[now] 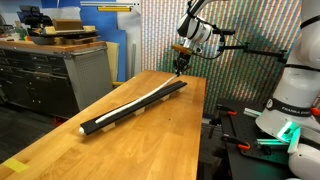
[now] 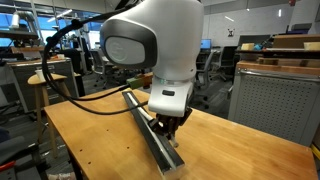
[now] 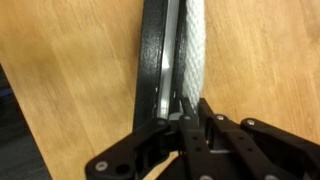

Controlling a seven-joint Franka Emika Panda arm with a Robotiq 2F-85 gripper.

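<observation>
A long black channel (image 1: 136, 108) lies diagonally on the wooden table, with a slot along its length in the wrist view. A white rope-like strip (image 1: 152, 91) runs along it and rises slightly towards my gripper (image 1: 179, 73) at the far end. The wrist view shows the strip (image 3: 196, 45) beside the slot of the channel (image 3: 151, 65), leading down to my gripper. The fingers are shut on the strip's end, whose tip is hidden by the gripper. In exterior view 2, the arm covers the middle of the channel (image 2: 166, 154).
Bare wooden table (image 1: 155, 145) lies on both sides of the channel. A grey metal cabinet (image 1: 45, 77) stands behind the table. My own arm's base (image 1: 291, 95) is at the right, apart from the channel.
</observation>
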